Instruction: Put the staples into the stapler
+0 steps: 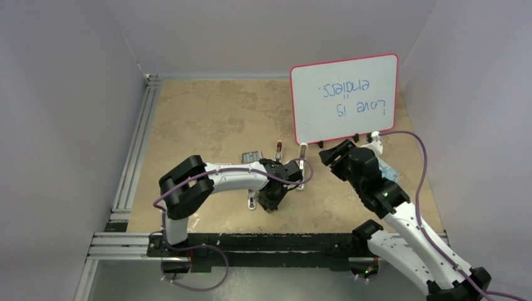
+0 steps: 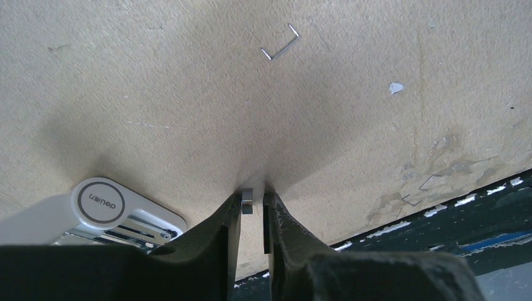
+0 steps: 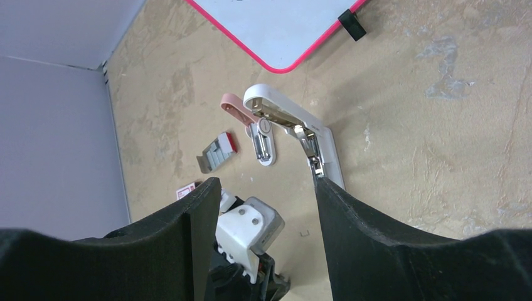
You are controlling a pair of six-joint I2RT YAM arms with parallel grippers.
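In the left wrist view, a short silver staple strip (image 2: 247,201) is between the fingertips of my left gripper. It sits against the left finger, and a narrow gap separates it from the right finger, so the fingers stand slightly open near the table. A white stapler (image 2: 128,213) lies spread open at lower left. The right wrist view shows another white stapler (image 3: 295,122) with its lid raised, a pink one (image 3: 238,109) beside it, and the grey staple box (image 3: 216,153). My right gripper hangs wide open and empty, right of the staplers.
One loose staple (image 2: 281,48) lies ahead of the left gripper, with further thin ones near the dark table edge (image 2: 389,227). A whiteboard (image 1: 345,97) stands at the back right. The far left of the table is bare.
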